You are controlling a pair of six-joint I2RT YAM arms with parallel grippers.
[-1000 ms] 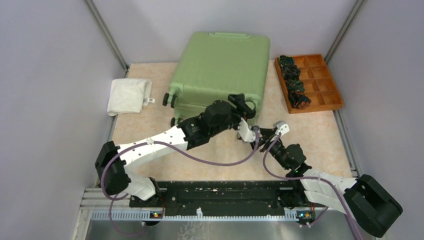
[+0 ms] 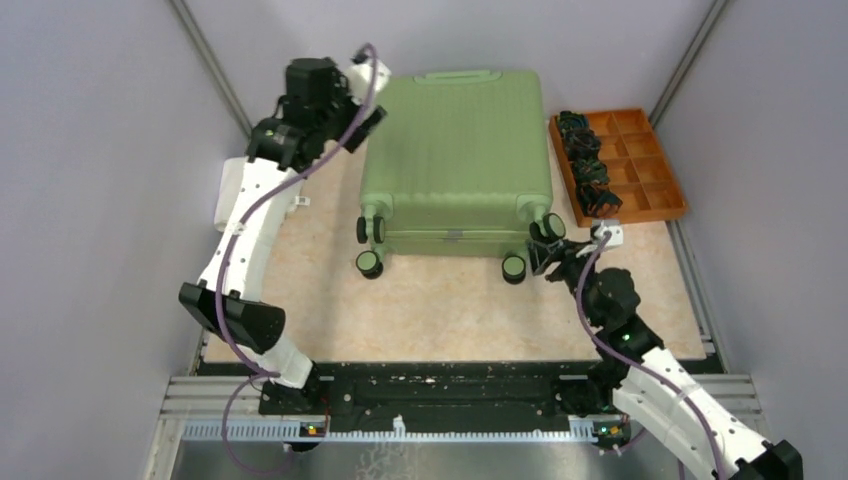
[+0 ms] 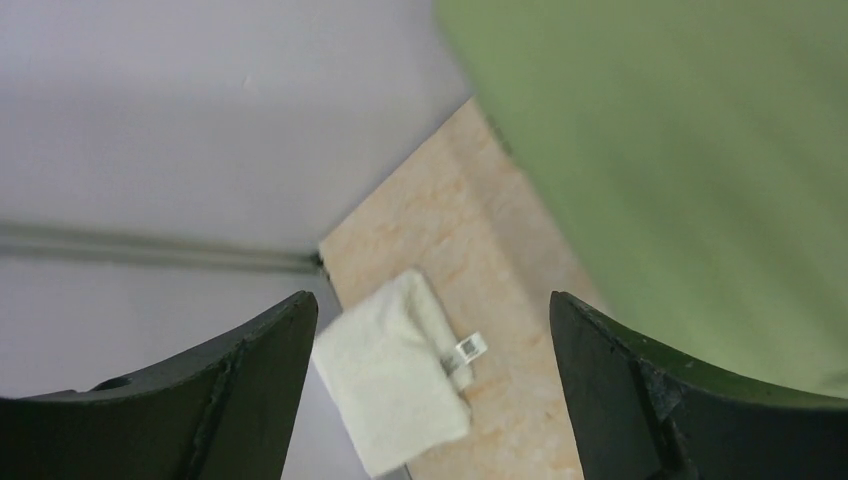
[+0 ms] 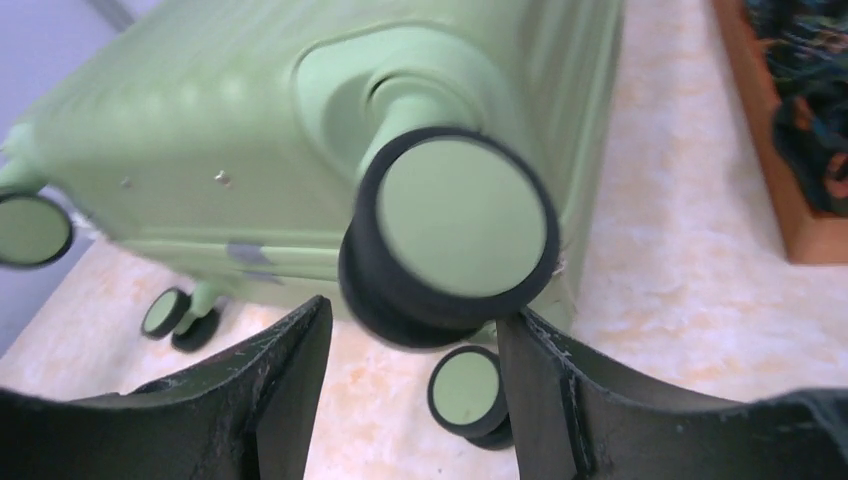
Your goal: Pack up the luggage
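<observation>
A green suitcase [image 2: 455, 150] lies closed on the table [image 2: 430, 310], its wheels toward the front. My left gripper [image 2: 365, 115] is raised above the table left of the suitcase's top; in the left wrist view its fingers stand open, with nothing between. My right gripper [image 2: 548, 255] is at the suitcase's front-right wheels; in the right wrist view a wheel [image 4: 455, 220] looms just above and between its fingertips, which stand apart. Whether they touch it I cannot tell.
A wooden organizer [image 2: 640, 170] with rolled dark items in its left compartments sits right of the suitcase. A folded white cloth [image 3: 390, 380] lies on the left, partly hidden by my left arm in the top view. The front of the table is clear.
My left arm has swung from the suitcase's front up to the back left. My right gripper has shifted slightly right. The suitcase sits a little further right and straighter than a second ago.
</observation>
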